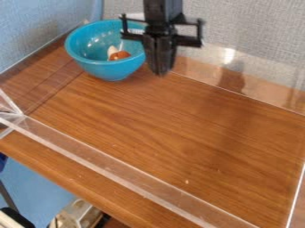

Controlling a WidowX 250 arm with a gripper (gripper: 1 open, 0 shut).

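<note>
My dark gripper point(161, 64) is at the top middle, just right of a light blue bowl point(98, 68), its fingers shut with nothing visible between them. Inside the bowl lies a small orange and white item point(118, 54), partly behind the bowl's rim and too small to make out clearly.
The wooden surface point(179, 142) is clear across the middle and right. Grey textured walls and clear panels edge it at the back and left. A metal fixture point(77, 214) sits at the lower left.
</note>
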